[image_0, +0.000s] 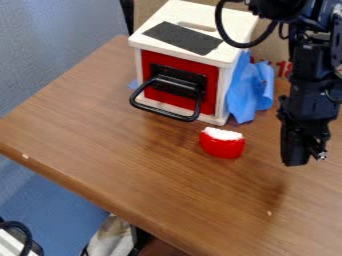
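Observation:
A red object with a white top (222, 147) lies on the wooden table (120, 180). Behind it stands a white toy oven (162, 40) with a red front and a black handle. My black gripper (302, 150) hangs pointing down at the right, beside the red object and apart from it. Whether its fingers are open or shut is unclear.
A crumpled blue cloth (247, 90) lies right of the oven. Cardboard stands behind. The left and near parts of the table are clear; the table's edge drops away at lower left, where some clutter shows.

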